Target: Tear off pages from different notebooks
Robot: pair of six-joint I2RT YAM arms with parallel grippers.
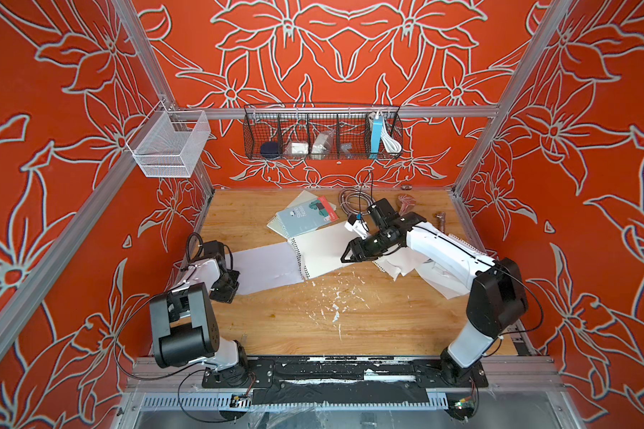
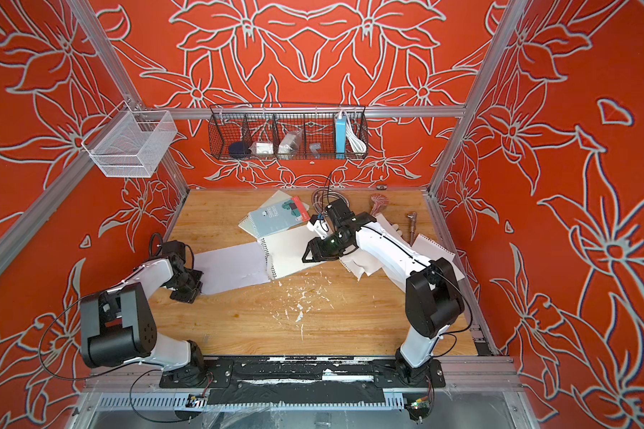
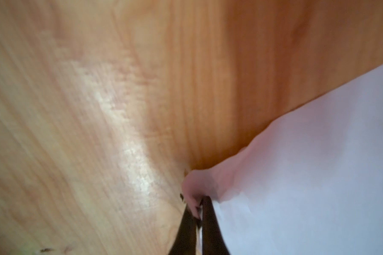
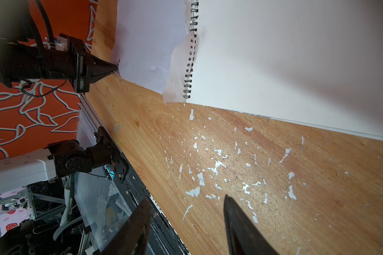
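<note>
An open spiral notebook (image 1: 325,250) lies mid-table, with a pale lilac page (image 1: 268,268) reaching left from its coil; in the right wrist view that page is torn along the coil at its lower part. My left gripper is shut on the page's crumpled corner at the left of the table. My right gripper is over the notebook's white page; its fingertips are blurred in the right wrist view, apparently apart, and nothing shows clearly between them.
Two notebooks (image 1: 300,218) lie at the back, with a coiled metal hose (image 1: 354,193) beside them. Loose torn pages (image 1: 436,279) lie at the right. Paper scraps dot the bare front middle.
</note>
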